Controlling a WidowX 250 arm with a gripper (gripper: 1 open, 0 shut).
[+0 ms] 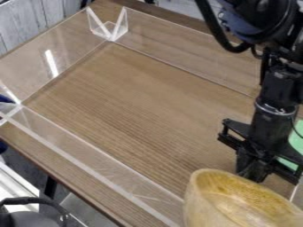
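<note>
My black gripper point(254, 164) hangs low on the right side of the camera view, its fingertips just behind a large yellowish bowl point(236, 204) at the bottom right. The gripper looks shut, with nothing visible between its fingers, though the tips are dark and partly hard to make out. A green object point(291, 142) is partly hidden behind the gripper at the right edge.
The wooden tabletop point(130, 97) is clear across its middle and left. Clear plastic walls point(71, 146) border it. Dark equipment point(24, 213) sits beyond the lower left corner.
</note>
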